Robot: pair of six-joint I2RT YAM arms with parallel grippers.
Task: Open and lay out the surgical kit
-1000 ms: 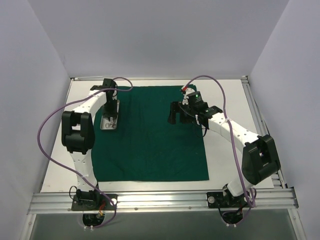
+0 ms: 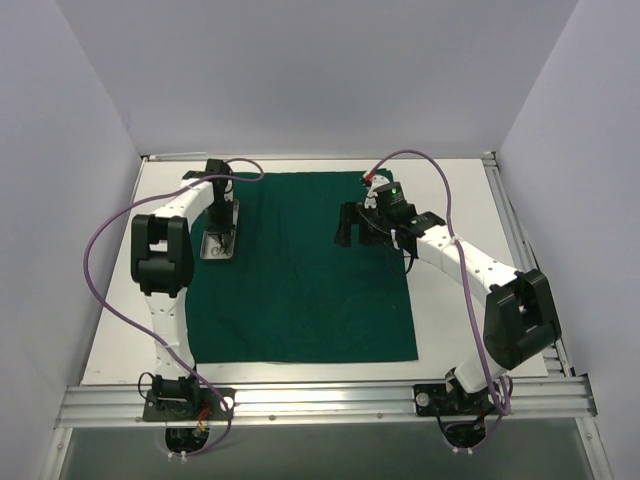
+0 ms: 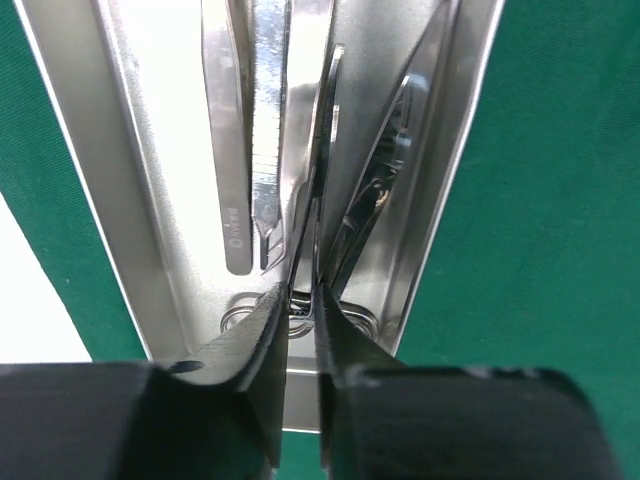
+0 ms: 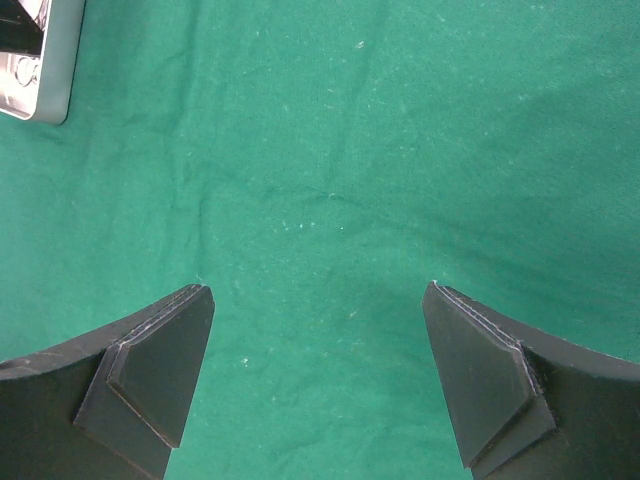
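Observation:
A steel tray [image 3: 140, 200] sits on the green cloth at the left, holding tweezers [image 3: 228, 150], blade-like handles and ringed scissors [image 3: 365, 320]. My left gripper is down inside it, fingertips close together near the scissors' rings, around thin metal shanks; whether they grip is unclear. In the top view the left arm hides part of the tray. My right gripper stands open over bare green cloth, with nothing between its fingers; the tray's corner [image 4: 55, 95] shows at the upper left of the right wrist view.
The green cloth [image 2: 300, 290] is bare across the middle and front. White table strips run along both sides, with grey walls beyond.
The left arm has shifted slightly since a second ago, its gripper staying over the tray. The right arm has not visibly moved.

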